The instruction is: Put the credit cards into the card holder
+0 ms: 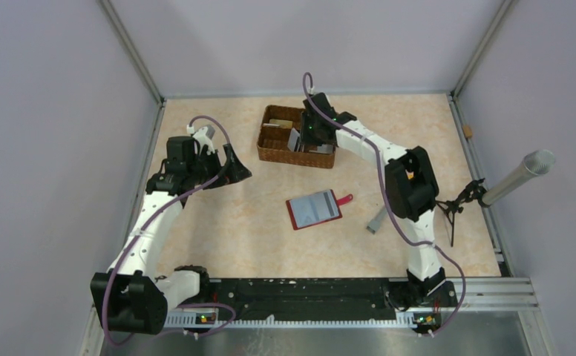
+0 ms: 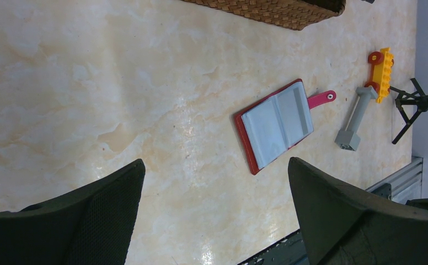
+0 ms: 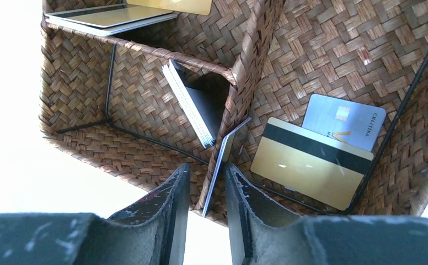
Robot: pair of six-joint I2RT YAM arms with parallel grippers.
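Observation:
A woven card holder (image 1: 277, 157) stands at the back middle. In the right wrist view, a stack of cards (image 3: 190, 105) leans in one compartment, a card (image 3: 217, 171) stands tilted against the divider, and a gold card (image 3: 305, 171) lies over a blue card (image 3: 344, 116) in the large compartment. More cards (image 3: 101, 22) lie in the upper compartment. My right gripper is over the holder, partly open, its fingertips either side of the divider and tilted card. My left gripper (image 1: 229, 167) stands open over the table's left side, nothing between its fingers.
A red-edged board with a grey top (image 1: 315, 209) lies in front of the holder. A grey part (image 2: 355, 118), a yellow toy (image 2: 384, 72) and a black stand (image 2: 421, 104) sit at the right. The front left of the table is clear.

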